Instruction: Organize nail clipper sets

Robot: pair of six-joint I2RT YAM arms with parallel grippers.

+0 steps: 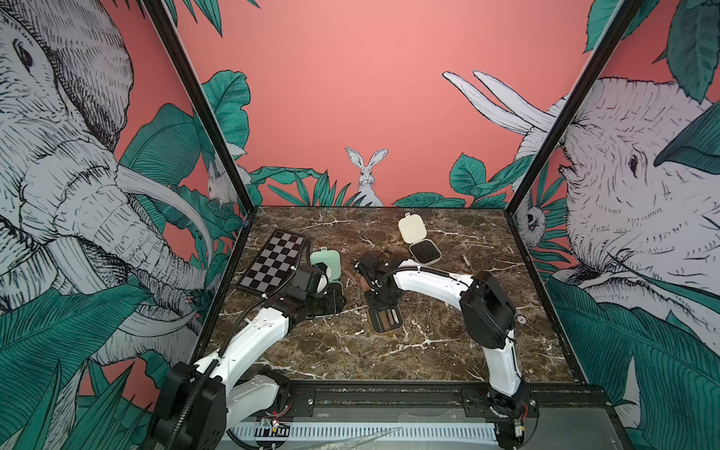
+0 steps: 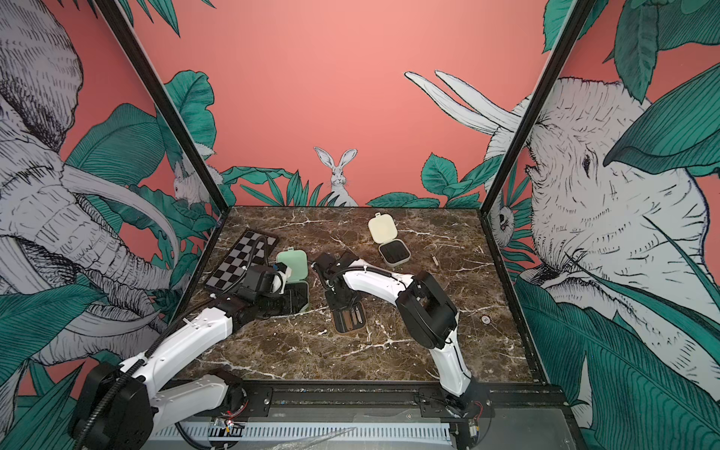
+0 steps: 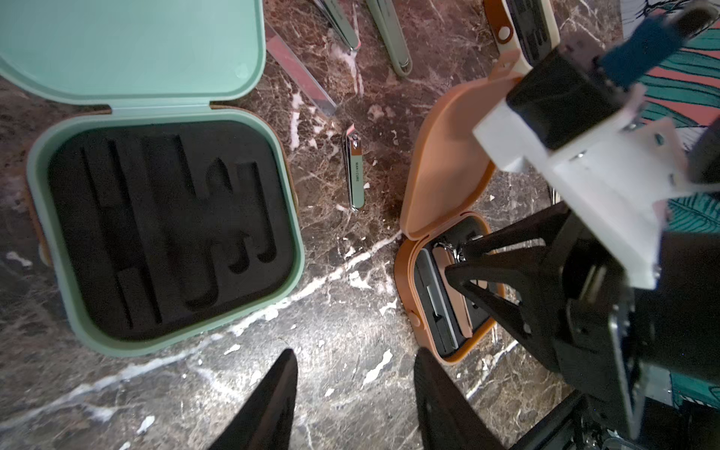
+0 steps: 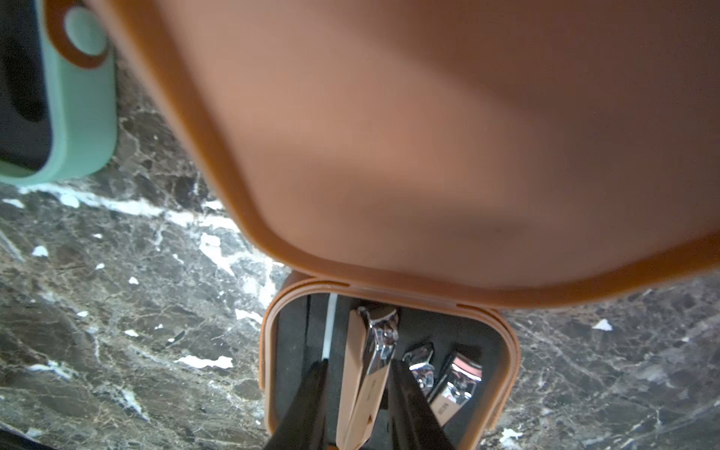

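In the left wrist view a green case (image 3: 292,247) lies open, its black foam slots empty. Right of it, a small green clipper (image 3: 356,171), a file (image 3: 300,67) and two more green tools lie loose on the marble. An open brown case (image 4: 513,352) holds several tools; one tan clipper (image 4: 369,405) leans against another tan-handled tool in its foam. My right gripper is open above this brown case, fingers over the tan clipper, not closed on it. My left gripper hangs open, nothing between its fingers, in front of the green case.
A cream case (image 1: 425,252) stands open at the back right with dark foam. A checkered board (image 1: 274,261) lies at the left. The right side and front of the marble table (image 1: 472,352) are largely clear.
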